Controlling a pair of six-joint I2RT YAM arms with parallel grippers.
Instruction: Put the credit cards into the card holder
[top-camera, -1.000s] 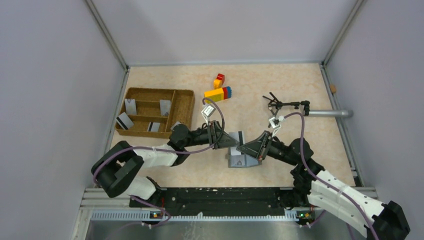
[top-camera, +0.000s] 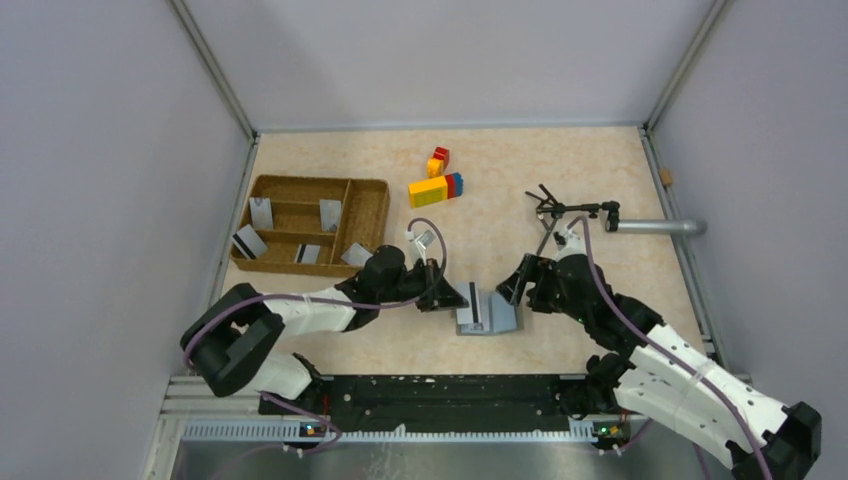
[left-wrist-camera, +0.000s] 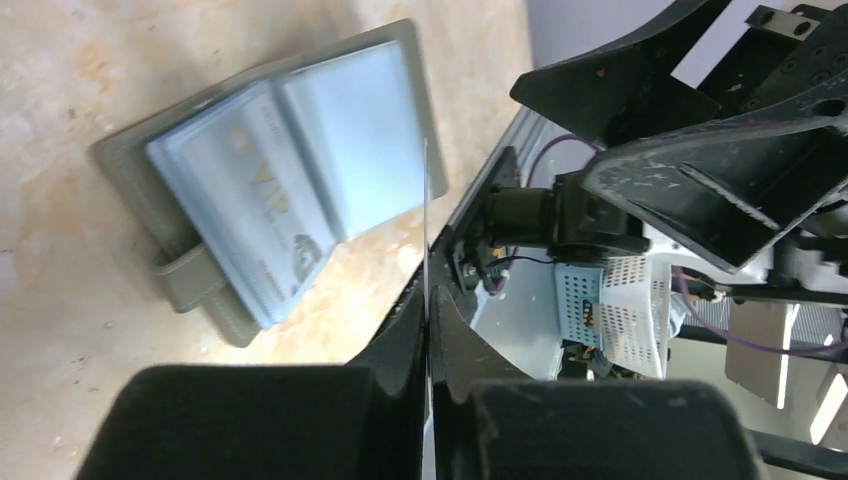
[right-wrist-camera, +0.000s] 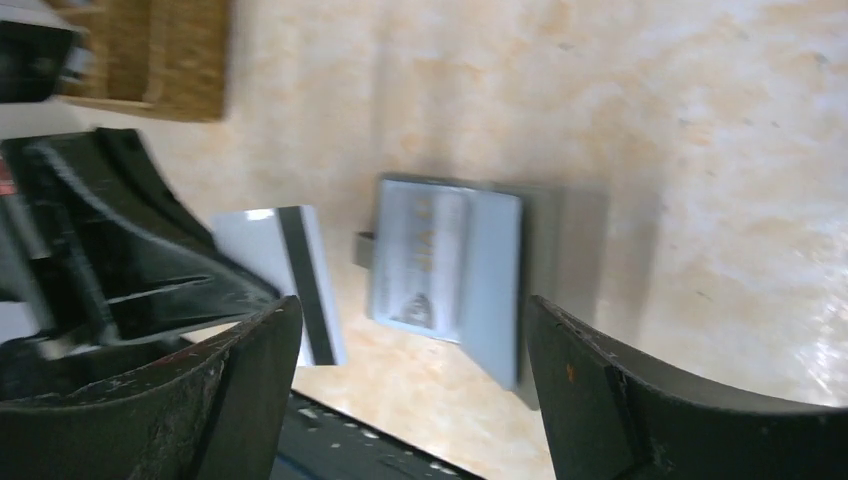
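My left gripper is shut on a credit card (right-wrist-camera: 283, 270), a white card with a black stripe. Seen edge-on in the left wrist view, the card (left-wrist-camera: 426, 230) stands up from between the fingertips. The card holder (top-camera: 505, 315) lies spread on the table with clear pockets, and a VIP card (left-wrist-camera: 255, 190) shows in one of them. From above, the gripped card (top-camera: 468, 303) overlaps the holder's left part. My right gripper is open above the holder, its fingers apart and nothing between them.
A woven tray (top-camera: 318, 190) at the left has several more cards in its compartments. Toy blocks (top-camera: 435, 190) and a black clamp on a metal rod (top-camera: 640, 226) are farther back. The table around the holder is clear.
Earlier both grippers met at the card; now only the left gripper is on it. My right gripper has let go, opened and turned down toward the holder, away from the card.
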